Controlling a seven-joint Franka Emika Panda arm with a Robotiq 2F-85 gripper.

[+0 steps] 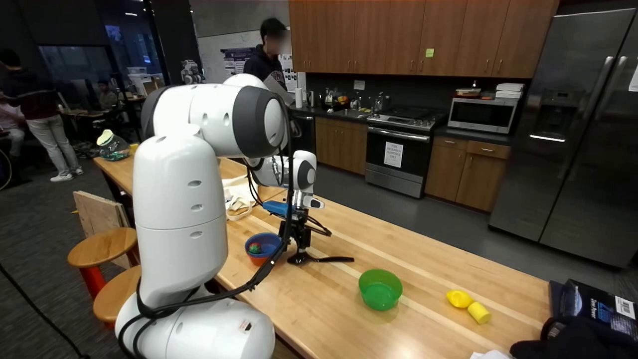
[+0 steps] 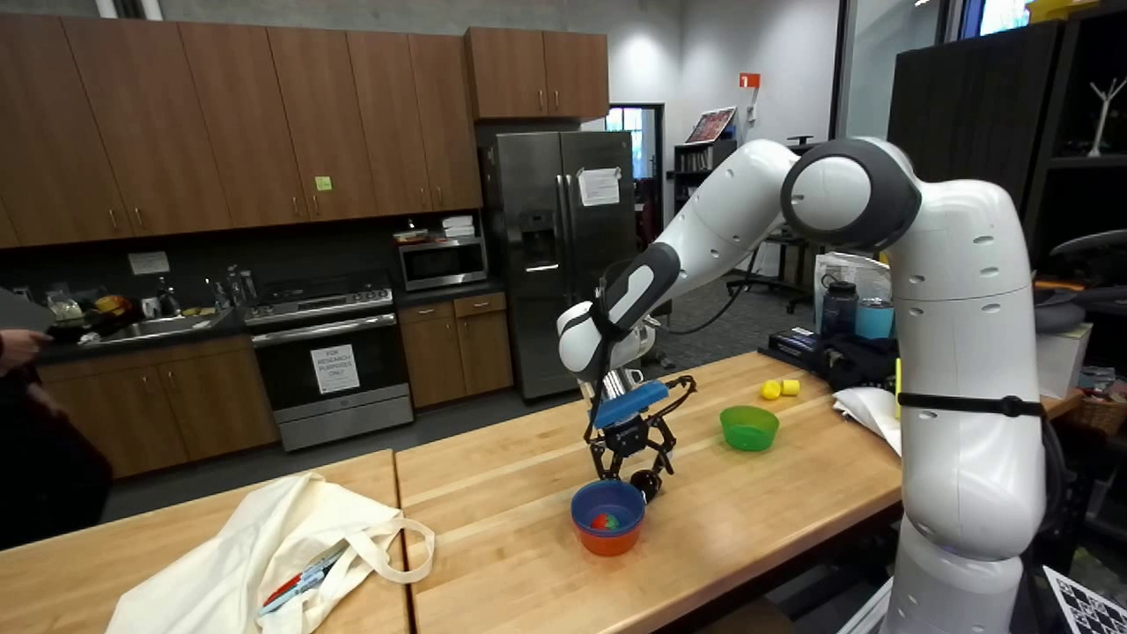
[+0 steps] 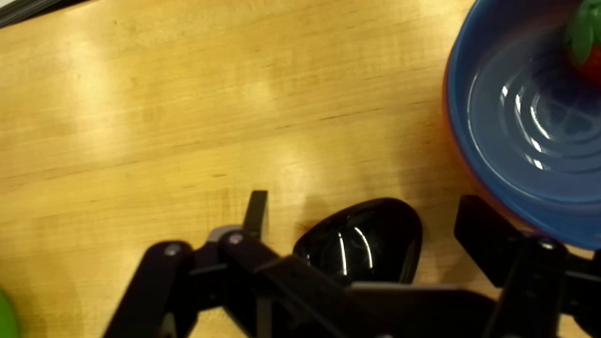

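A black spoon or ladle [image 3: 374, 239] lies on the wooden table, its glossy rounded head toward the bowls and its handle [image 1: 335, 259] stretching away from them. My gripper is low over it and open, one finger [image 3: 257, 211] on each side of the rounded head. No grip on it shows. Beside the right-hand finger stands a blue bowl [image 3: 524, 163], nested in an orange-red bowl [image 2: 607, 543]. That finger is very close to the rim; whether they touch I cannot tell. A red toy strawberry [image 3: 591, 50] with green leaves sits inside the blue bowl.
Farther along the table are a green bowl [image 1: 380, 289], a yellow lemon-like toy [image 1: 459, 298] and a yellow cylinder [image 1: 479, 313]. A cream cloth bag [image 2: 248, 555] lies on the adjoining table. Clear wood separates the green bowl from the gripper.
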